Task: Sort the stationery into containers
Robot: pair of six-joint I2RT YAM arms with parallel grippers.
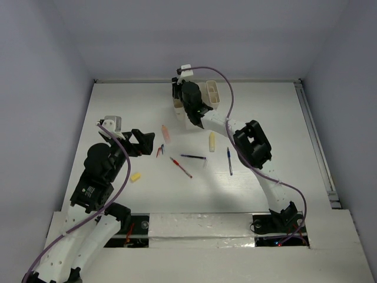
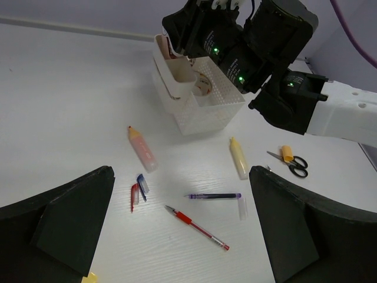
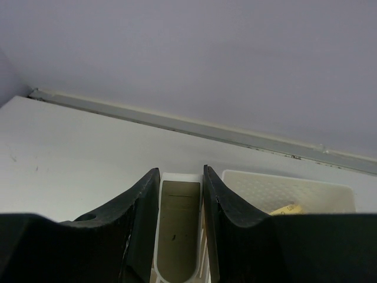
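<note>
A white multi-compartment container [image 1: 212, 93] stands at the back middle, with my right gripper [image 1: 175, 88] over its left side. In the right wrist view the right fingers hold a narrow white-rimmed object. My left gripper [image 1: 143, 142] hangs open at the left. On the table lie a pink highlighter [image 2: 142, 150], a yellow highlighter [image 2: 238, 158], a red pen [image 2: 197, 229], a dark pen [image 2: 213, 196], small red [image 2: 134, 197] and blue [image 2: 142, 187] items, black scissors [image 2: 298, 166] and a yellow piece [image 1: 135, 177].
A blue pen [image 1: 230, 161] lies at the right. Walls [image 1: 194, 41] bound the table at the back and sides. The table's right part and back left are mostly clear.
</note>
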